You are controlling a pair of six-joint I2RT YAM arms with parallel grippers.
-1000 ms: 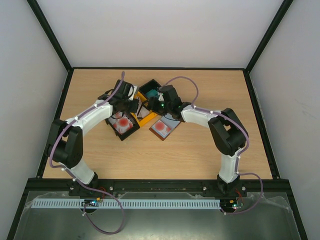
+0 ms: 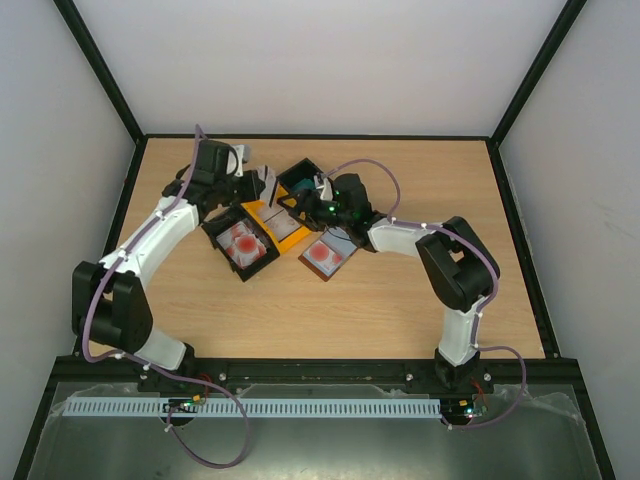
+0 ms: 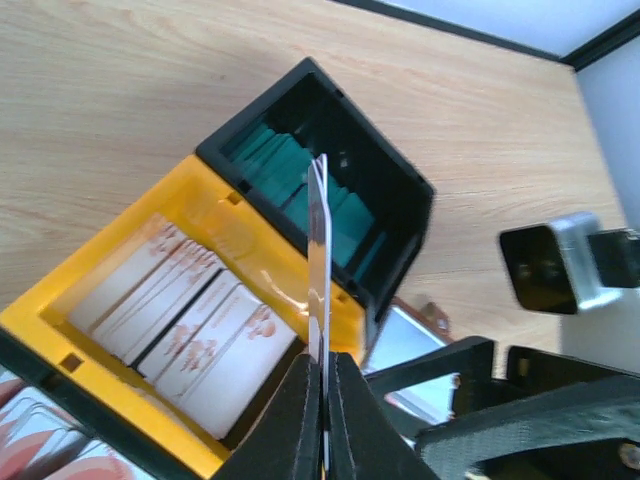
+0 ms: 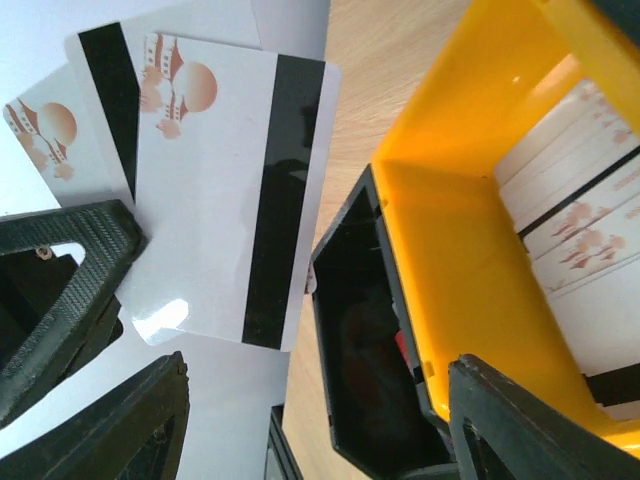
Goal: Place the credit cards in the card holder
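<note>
My left gripper is shut on a few white credit cards, held edge-on above the yellow card holder; in the right wrist view these cards (image 4: 230,200) show black stripes and printed logos. The holder (image 4: 445,280) contains several white cards (image 3: 200,340) lying in a row. My right gripper (image 2: 295,200) stands open above the holder's right side; its fingertips show at the bottom of the right wrist view, with nothing between them.
A black box with teal contents (image 3: 330,120) adjoins the holder at the back. Another black box with red-and-white cards (image 2: 242,245) lies at the front left. A red-printed card stack (image 2: 325,255) lies at the front right. The table's right side (image 2: 450,180) is otherwise clear.
My left gripper has moved back and to the left from over the yellow holder, bringing the held cards into clearer view from above. The right arm has shifted only slightly.
</note>
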